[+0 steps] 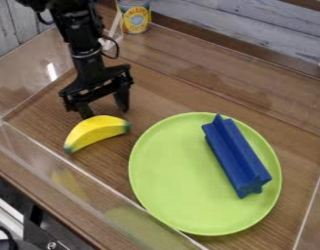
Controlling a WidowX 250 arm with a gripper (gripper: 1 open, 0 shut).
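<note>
My gripper [98, 101] hangs open on the left, its two black fingers pointing down just behind a yellow banana [95, 131], with nothing visible between them. The banana lies on the wooden table. To the right, a green plate [178, 193] holds a long blue block [234, 156], which lies on it lengthwise from back to front.
A can [133, 18] stands at the back near the wall. The wooden table [241, 68] is bare behind the plate. The table's edge runs along the lower left.
</note>
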